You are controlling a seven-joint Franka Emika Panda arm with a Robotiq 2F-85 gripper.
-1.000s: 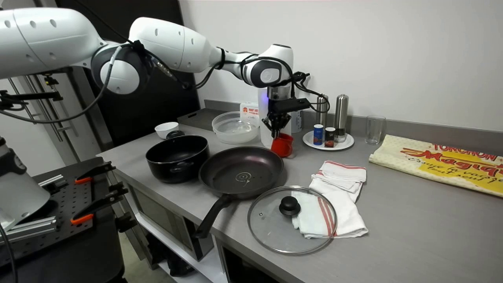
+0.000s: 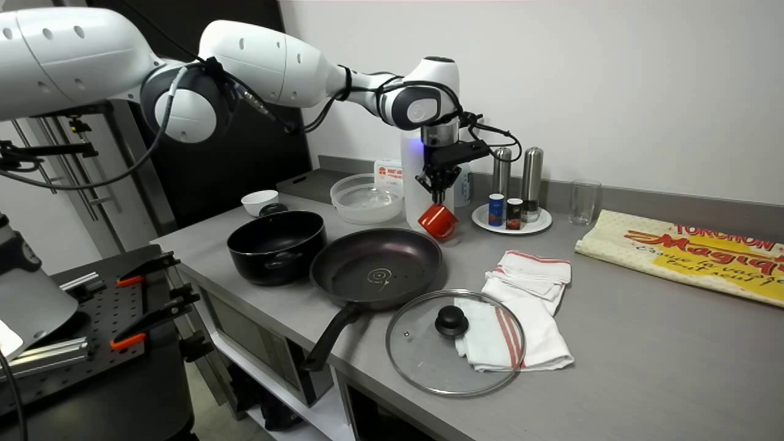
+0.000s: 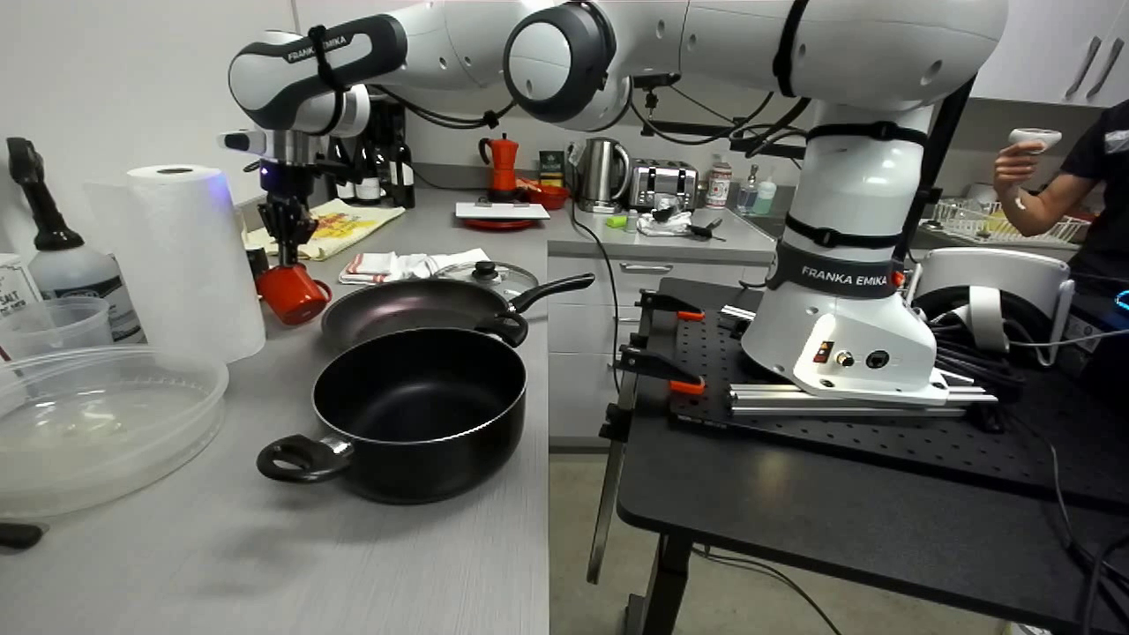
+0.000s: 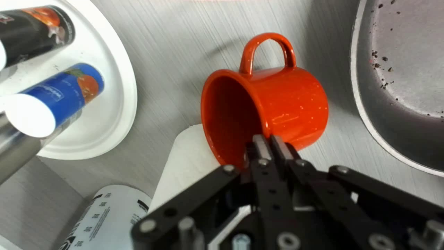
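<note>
A red mug point(image 4: 293, 104) hangs tilted from my gripper, whose fingers are shut on its rim, one inside and one outside. Its mouth faces left in the wrist view and its handle points up there; the inside looks empty where it shows. In exterior view 1 the mug point(image 2: 438, 221) is just above the counter, behind the frying pan and in front of the paper towel roll. From the other side, exterior view 2 has the mug point(image 3: 291, 295) beside the paper towel roll point(image 3: 196, 265), below my gripper point(image 3: 287, 254).
The black frying pan point(image 2: 375, 268) is close on the mug's near side, with a black pot point(image 2: 275, 250) beside it. A white plate point(image 2: 525, 226) with shakers and mills stands to the right. A glass lid point(image 2: 419, 353) partly covers a towel point(image 2: 544, 323). Counter at far right is clear except for a yellow-and-cream Torchon Magique cloth at the back.
My gripper has risen slightly. The mug, upright on the counter a second ago, now hangs tilted and a little higher from the fingers.
</note>
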